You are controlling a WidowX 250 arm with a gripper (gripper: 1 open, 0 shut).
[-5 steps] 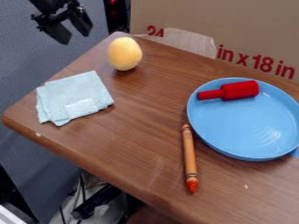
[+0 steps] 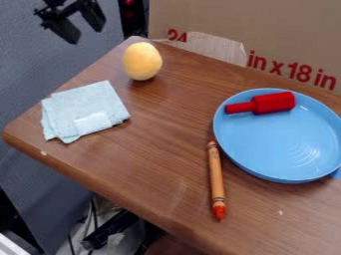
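My black gripper (image 2: pixel 75 20) hangs at the upper left, beyond the table's edge, its fingers apart and pointing down, with nothing seen between them. Below it on the wooden table lie a folded pale blue cloth (image 2: pixel 83 111) and a yellow egg-shaped object (image 2: pixel 143 61). At the right, a red bottle-like object (image 2: pixel 272 103) rests on a blue plate (image 2: pixel 277 146). An orange crayon (image 2: pixel 216 182) lies left of the plate.
A cardboard box (image 2: pixel 246 35) stands along the back, with a clear plastic piece in front of it. The middle of the table (image 2: pixel 154 154) is bare. The table drops away on the left.
The gripper has shifted slightly at the upper left. The objects on the table have not moved.
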